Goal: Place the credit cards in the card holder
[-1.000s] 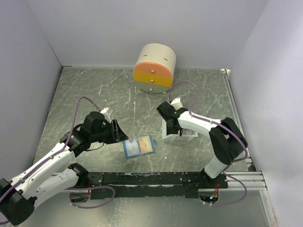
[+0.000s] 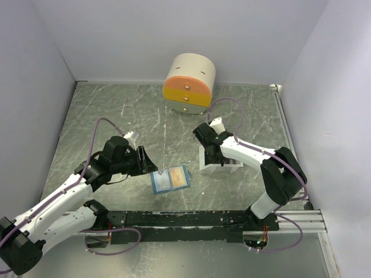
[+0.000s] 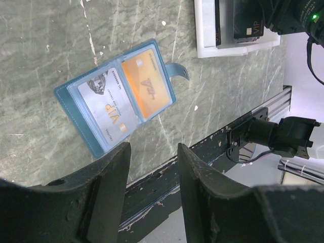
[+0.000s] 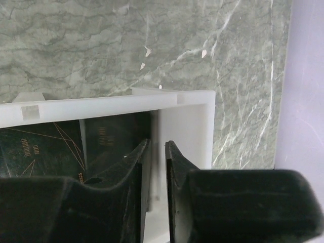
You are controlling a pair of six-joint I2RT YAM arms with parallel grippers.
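Observation:
A blue card holder (image 3: pixel 76 109) lies open on the table, with a white card (image 3: pixel 109 106) in its left clear pocket and an orange card (image 3: pixel 147 83) in the right one. My left gripper is open just beside it, nothing between its fingers. Black cards lie side by side in a white tray (image 4: pixel 197 126); one black card (image 4: pixel 114 134) sits against the tray's right part. Right over that card's edge is my right gripper, its fingertips separated by a narrow gap. A blurred strip shows in the gap; whether it is gripped cannot be told.
A rounded cabinet with coloured drawers (image 2: pixel 188 87) stands at the back. Free tabletop (image 2: pixel 124 104) lies to the left and between the card holder and tray. The table's front rail (image 2: pixel 179 220) runs close below the holder.
Compared with about a second ago, my right arm has shifted slightly to the right over the tray. The left arm and the card holder have not moved.

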